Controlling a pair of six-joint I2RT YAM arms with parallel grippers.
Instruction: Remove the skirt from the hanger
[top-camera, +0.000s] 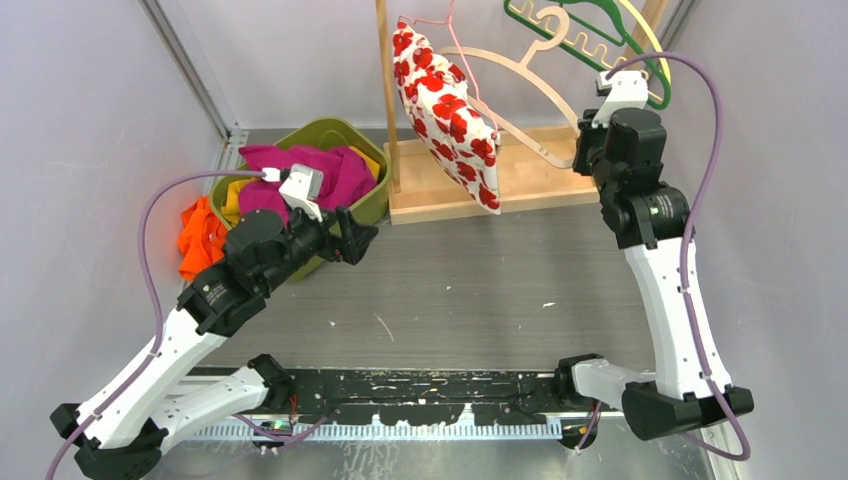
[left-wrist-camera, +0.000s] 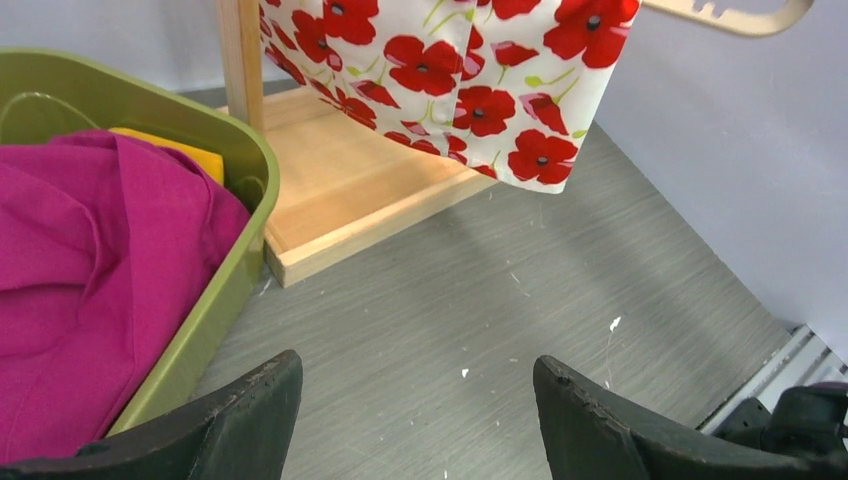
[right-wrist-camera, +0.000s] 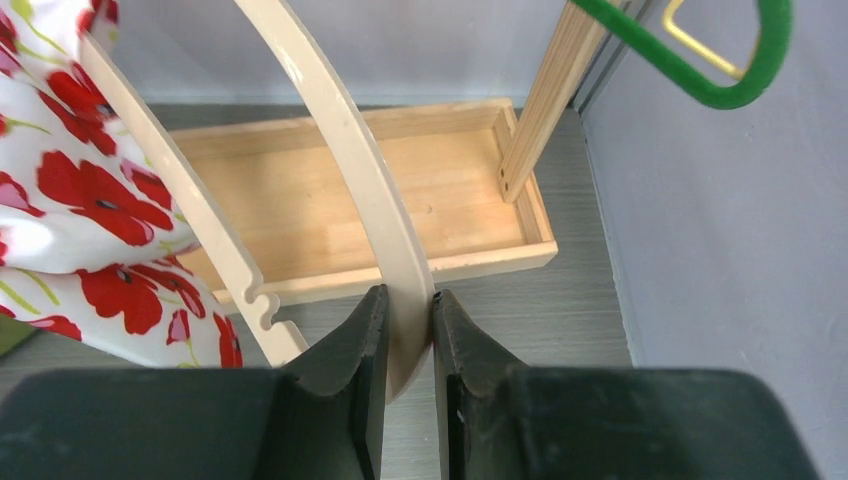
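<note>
A white skirt with red poppies (top-camera: 448, 110) hangs at the left of the wooden rack, a thin pink hanger (top-camera: 459, 48) running down along it. To its right is a beige hanger (top-camera: 522, 68); in the right wrist view its curved arm (right-wrist-camera: 345, 150) comes down between the fingers of my right gripper, which is shut on it. The skirt's folds (right-wrist-camera: 100, 200) cover part of the lower beige bar there. My left gripper stands open and empty over the floor, below and in front of the skirt's hem (left-wrist-camera: 500, 165).
An olive tub (left-wrist-camera: 225, 270) with magenta and yellow cloth stands left of the rack base (top-camera: 545, 190). Orange cloth (top-camera: 203, 240) lies beside the tub. Green (top-camera: 655, 85) and yellow hangers crowd the rack's right side. The grey floor (top-camera: 450, 290) in front is clear.
</note>
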